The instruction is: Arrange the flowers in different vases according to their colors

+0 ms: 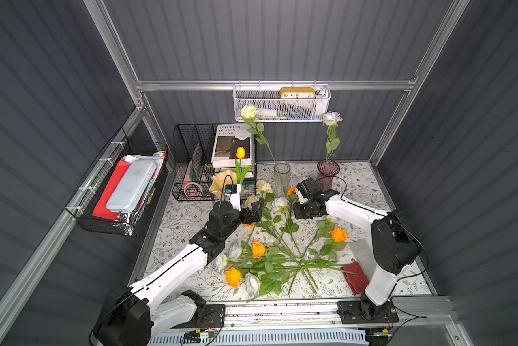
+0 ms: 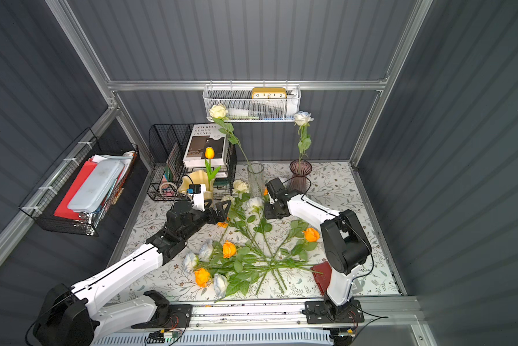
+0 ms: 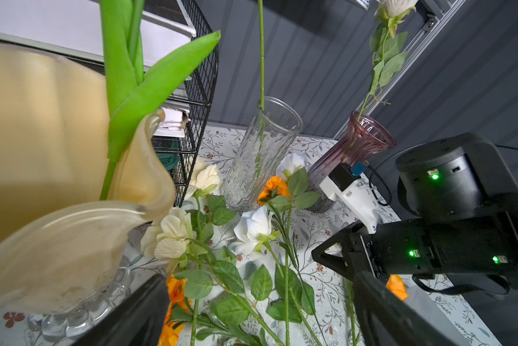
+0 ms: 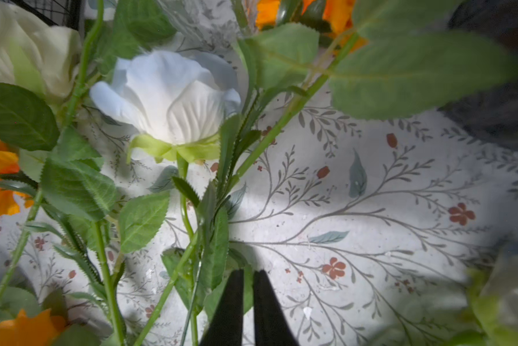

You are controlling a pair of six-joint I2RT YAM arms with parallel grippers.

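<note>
My left gripper (image 1: 251,213) is open near a cream fluted vase (image 3: 51,144) holding a yellow tulip (image 1: 240,152). A clear glass vase (image 1: 281,178) holds a cream rose (image 1: 248,111); a purple-pink vase (image 1: 328,173) holds a pale rose (image 1: 332,118). My right gripper is shut, low over stems, just in front of a white rose (image 4: 161,103). I cannot tell whether a stem lies between its tips. Orange roses (image 1: 258,249), white and cream roses lie loose across the table.
A black wire organiser (image 1: 184,150) with books stands back left. A mesh basket (image 1: 257,101) hangs on the back wall; another (image 1: 97,225) is on the left wall. A red folded item (image 1: 355,278) lies front right.
</note>
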